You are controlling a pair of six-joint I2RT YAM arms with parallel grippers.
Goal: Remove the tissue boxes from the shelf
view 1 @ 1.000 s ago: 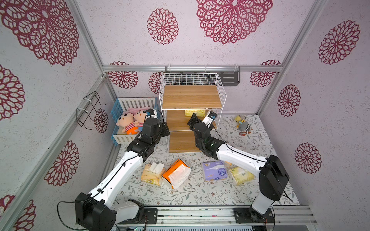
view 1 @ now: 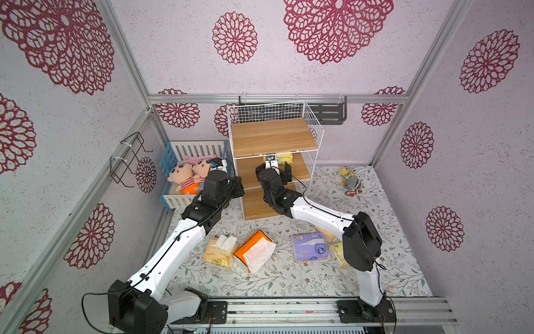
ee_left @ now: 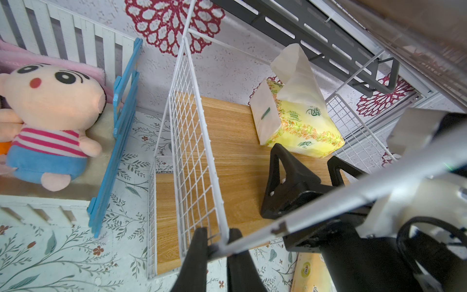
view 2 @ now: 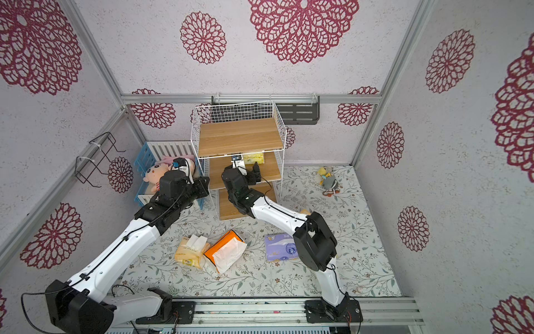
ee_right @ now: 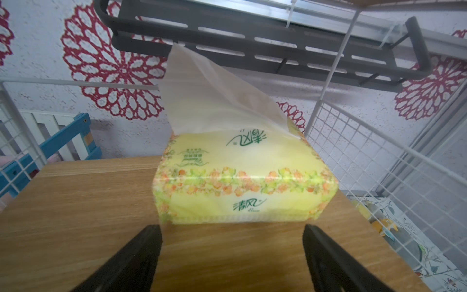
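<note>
A yellow tissue box (ee_right: 243,185) with a tissue sticking up sits on the shelf's middle board (ee_left: 233,146), toward its back right. My right gripper faces its front from within the shelf, fingers spread and empty, with bare wood between fingers and box. At the shelf's front left, my left gripper is shut on the white shelf frame (ee_left: 221,214). Tissue packs lie on the floor before the shelf: a yellow-orange one (view 1: 219,253), an orange-and-white one (view 1: 256,251), a purple one (view 1: 309,246) and a yellow one (view 1: 339,255), partly behind the right arm.
A blue-and-white crib (view 1: 165,167) with plush dolls (view 1: 183,177) stands left of the shelf. The wooden top board (view 1: 272,136) is bare and overhangs the right gripper. Wire sides (ee_right: 379,150) bound the shelf. A duck plush (view 1: 350,181) sits to the right.
My right gripper has moved left and inward, into the middle level before the yellow box. The shelf has turned slightly and shifted left. My left arm has hardly moved.
</note>
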